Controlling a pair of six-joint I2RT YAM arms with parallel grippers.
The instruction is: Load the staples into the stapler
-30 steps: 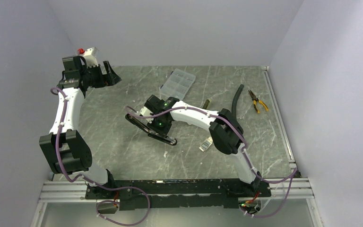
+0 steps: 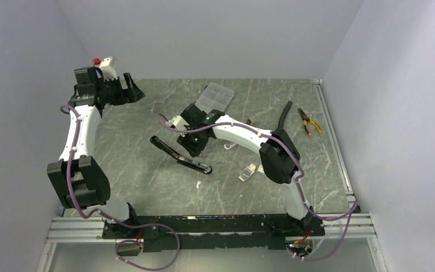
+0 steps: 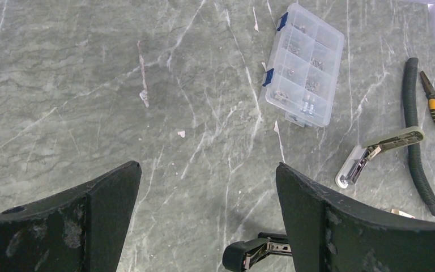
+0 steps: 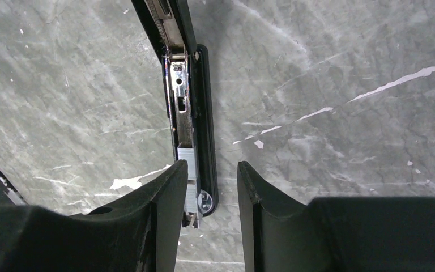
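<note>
The black stapler [image 2: 163,148] lies on the table with its top swung up and back. In the right wrist view, staples [image 4: 186,161] sit in the open magazine channel [image 4: 184,129], with another silver stretch nearer the front end. Above and beside that front end, my right gripper is open with nothing between its fingers; its left finger overlaps the magazine edge in view. My left gripper also stands open and empty, held up at the far left of the table, away from the stapler.
A clear compartment box [image 3: 306,65] lies at the back. An olive stapler [image 3: 395,140], a dark hose [image 3: 412,119] and yellow-handled pliers [image 2: 309,122] are to the right. A small staple pack [image 2: 247,172] lies right of the black stapler. The table's left side is clear.
My right gripper has pulled away from the stapler, shifting right and back, so more of the magazine shows. The stapler looks unmoved, and the left arm has stayed still.
</note>
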